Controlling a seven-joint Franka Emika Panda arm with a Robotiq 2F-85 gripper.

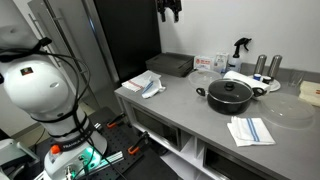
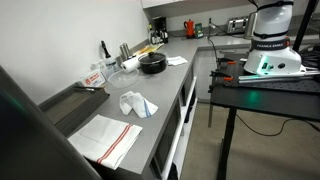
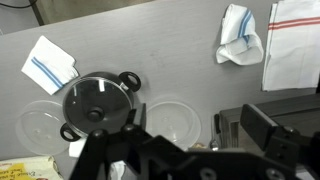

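High above the counter, my gripper stands open and empty; its fingers show at the bottom of the wrist view. Far below lies a black pot with its lid on, at the left in the wrist view. A folded white towel with a blue stripe is near the pot, at the counter's front edge. Towards the other end sits a crumpled white cloth with blue stripes. Beside it a flat white towel with red stripes is spread out.
Clear round lids or bowls lie either side of the pot. A dark grey tray stands by the wall. A spray bottle and tall metal containers line the back. The middle of the counter is free.
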